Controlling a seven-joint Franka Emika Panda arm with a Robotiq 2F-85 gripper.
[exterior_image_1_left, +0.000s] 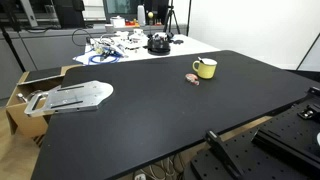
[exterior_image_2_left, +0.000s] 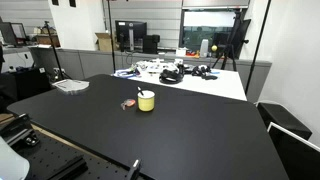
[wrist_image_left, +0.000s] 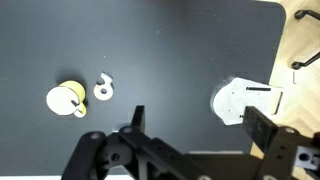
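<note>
A yellow cup (exterior_image_1_left: 206, 69) stands upright on the black table, with a dark handle-like item sticking out of its top; the cup (exterior_image_2_left: 147, 103) also shows in the second exterior view. Close beside it lies a small pinkish object (exterior_image_1_left: 192, 79), ring-shaped at one end in the wrist view (wrist_image_left: 103, 89). My gripper is open above the table, nothing between its fingers. In the wrist view the cup (wrist_image_left: 66, 99) and small object are to its left, a flat pale slotted piece (wrist_image_left: 245, 101) to its right.
The pale piece (exterior_image_1_left: 73, 97) rests near the table's left edge in the first exterior view, beside a wooden box (exterior_image_1_left: 25, 122). Cables and equipment (exterior_image_1_left: 128, 42) crowd a white surface behind. Most of the black table (exterior_image_1_left: 140, 120) is bare.
</note>
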